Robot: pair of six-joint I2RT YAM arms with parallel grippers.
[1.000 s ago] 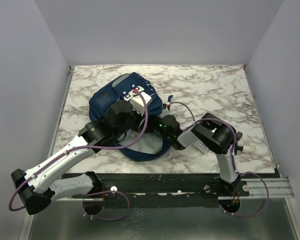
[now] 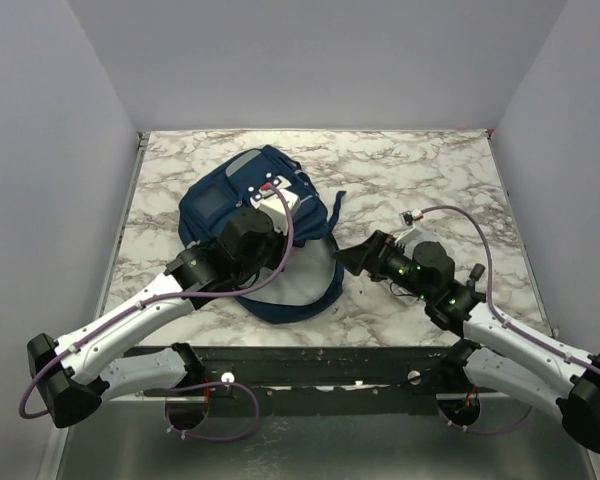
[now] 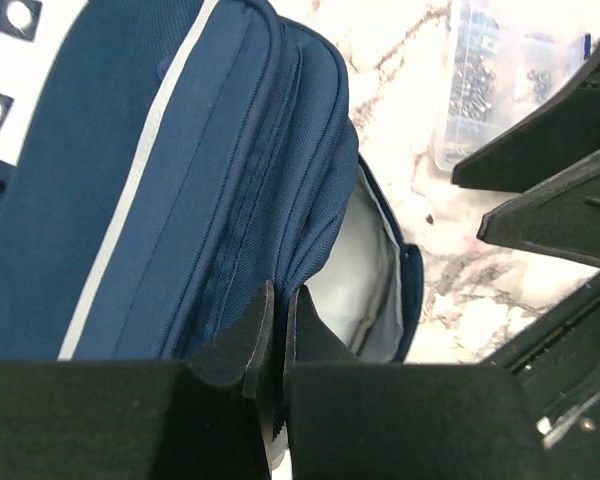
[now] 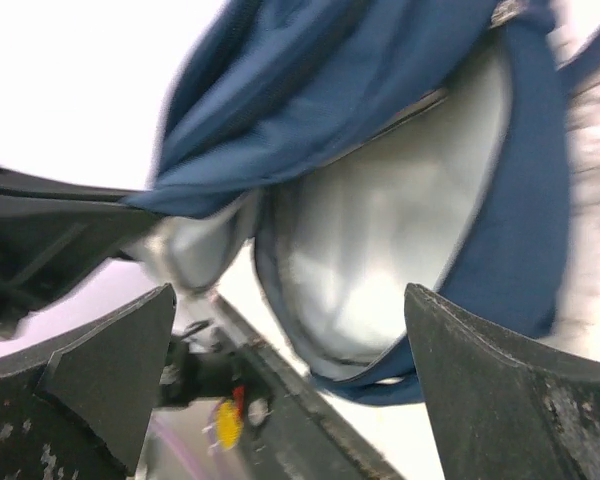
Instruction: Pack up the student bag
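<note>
A navy backpack (image 2: pixel 222 200) lies at the left of the table, its pale-lined main compartment (image 4: pixel 380 225) open. My left gripper is shut on a folded edge of the bag's navy fabric, lifted over the compartment. My right gripper (image 2: pixel 358 252) stands open with nothing between its fingers, just right of the opening; in the right wrist view its fingers (image 4: pixel 510 390) frame the open compartment. A clear plastic case (image 3: pixel 480 80) holding small metal pieces lies on the table, partly hidden by the right gripper in the left wrist view.
A small dark object (image 2: pixel 477 273) lies at the right, partly behind the right arm. The marble table (image 2: pixel 420 170) is clear at the back right. Grey walls (image 2: pixel 560 180) border the sides and back.
My right gripper and arm have moved rightward, away from over the bag's opening. The left gripper keeps its hold on the fabric in about the same place.
</note>
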